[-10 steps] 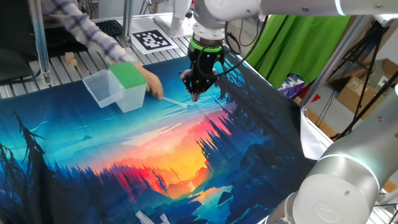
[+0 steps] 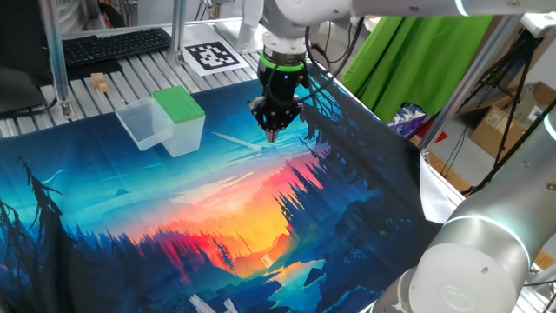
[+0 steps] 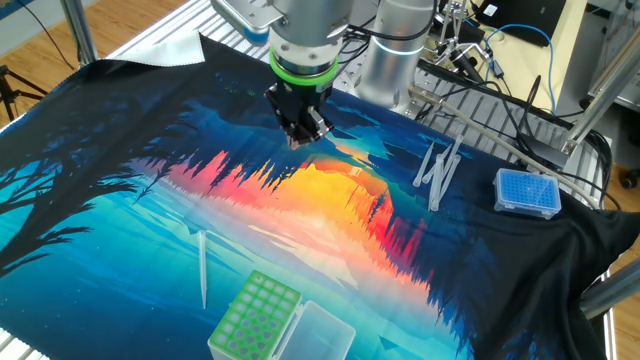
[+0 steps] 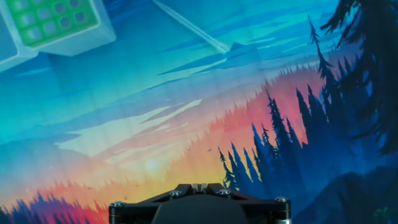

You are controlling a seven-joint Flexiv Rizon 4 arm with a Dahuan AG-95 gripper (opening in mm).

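My gripper point(image 2: 272, 136) hangs above the printed cloth, its fingers together and nothing visible between them. The wrist view shows the same gripper at the bottom edge with its tips closed up. A thin whitish plastic tube point(image 3: 203, 270) lies alone on the blue part of the cloth; in the wrist view this tube point(image 4: 189, 26) is at the top, ahead of the fingers and apart from them. Close by stands a clear box with a green perforated top point(image 2: 180, 106), its lid point(image 2: 144, 124) folded open beside it.
Several similar thin tubes point(image 3: 438, 175) lie in a loose group near a blue-topped rack box point(image 3: 527, 188). A keyboard point(image 2: 117, 47) and a printed marker point(image 2: 216, 56) are behind the cloth. The middle of the cloth point(image 2: 208, 213) is clear.
A person's hand was at the lone tube beside the green-topped box and is now gone. The tube stays on the cloth; my gripper has barely shifted.
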